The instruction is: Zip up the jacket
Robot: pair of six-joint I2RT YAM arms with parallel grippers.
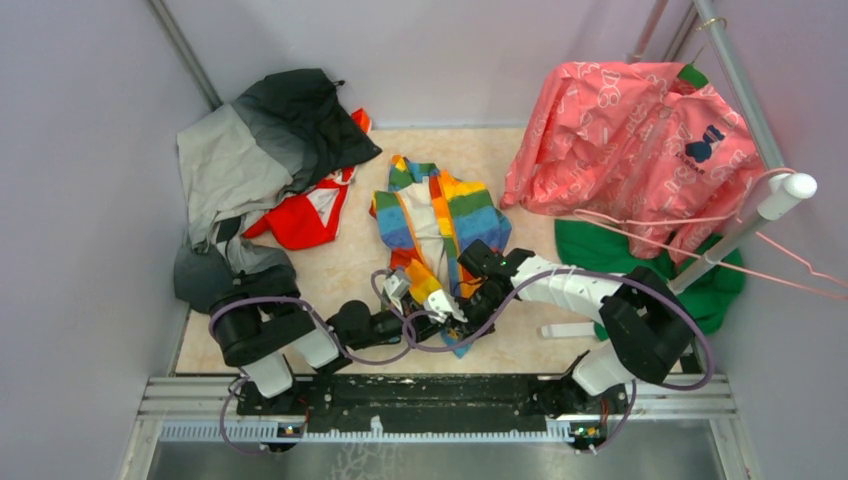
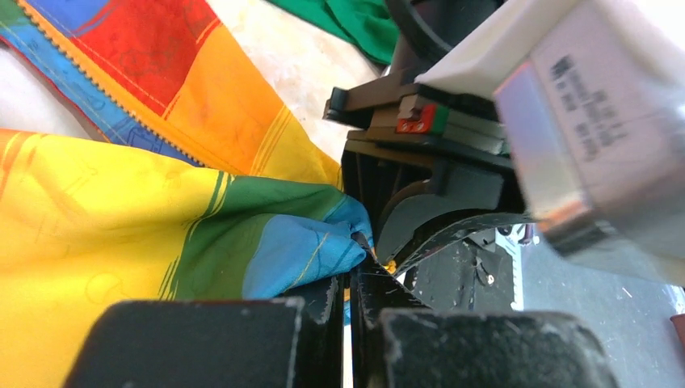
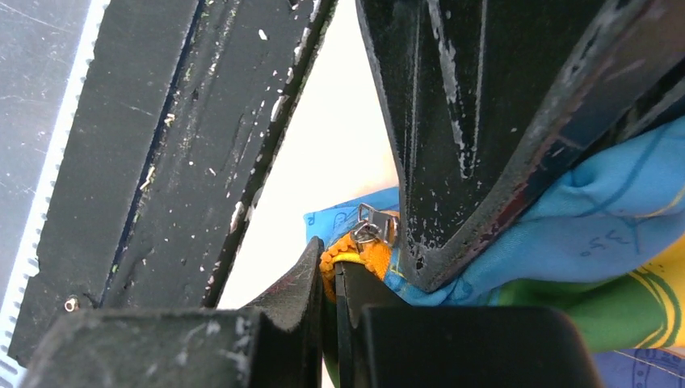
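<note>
The rainbow jacket (image 1: 440, 210) lies front-up and partly open, its lower hem between both grippers. In the left wrist view its orange zipper edge (image 2: 121, 105) runs diagonally; my left gripper is shut at a bunched blue fold, but how much cloth is between its fingers is unclear. My right gripper is shut on the orange zipper end, with the metal slider (image 3: 373, 226) just above its tips and a black finger of the left gripper beside it.
Grey and red garments (image 1: 250, 170) lie at the left. A pink jacket (image 1: 620, 140), green cloth (image 1: 590, 245) and a white-capped rail (image 1: 745, 225) stand at the right. Bare table shows left of the jacket; the front edge is close below the grippers.
</note>
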